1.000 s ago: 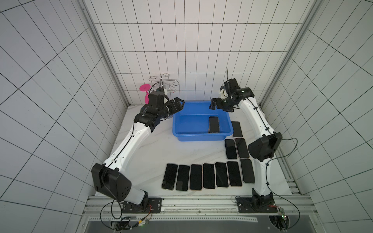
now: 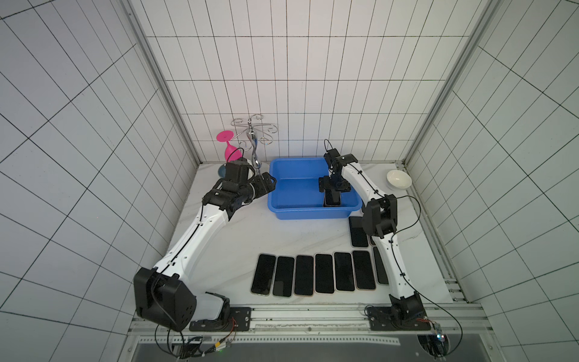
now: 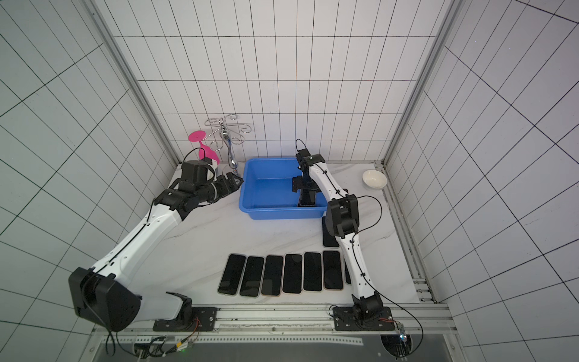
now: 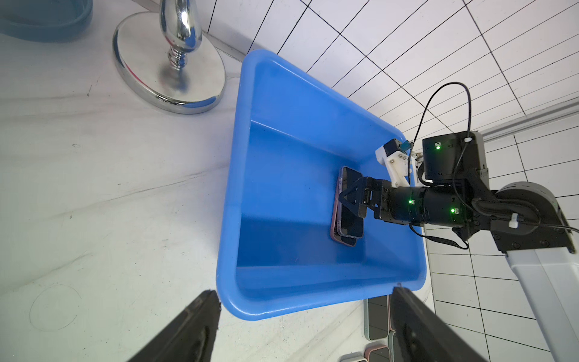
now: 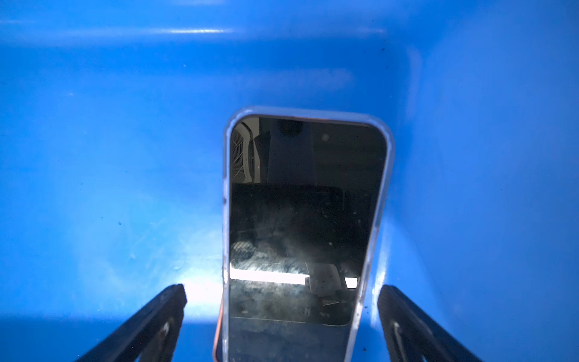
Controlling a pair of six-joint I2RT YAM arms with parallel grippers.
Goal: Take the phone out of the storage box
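The blue storage box (image 2: 298, 211) (image 4: 283, 175) holds a black-screened phone (image 5: 301, 223) (image 4: 351, 220) in a clear case, lying on what looks like a second, pink-edged phone (image 5: 217, 341) at its right side. My right gripper is open low over the phone, one finger each side of it, apart from it. My left gripper is open outside the box's left side, above the table, with nothing between its fingertips.
Rows of phones (image 2: 324, 271) lie at the front and right. A chrome stand (image 4: 169, 72) and pink object (image 2: 225, 135) are at back left, a white bowl (image 2: 398, 178) at back right. The middle left is clear.
My right gripper has moved down and left into the box over the phone. My left gripper has moved slightly down and left.
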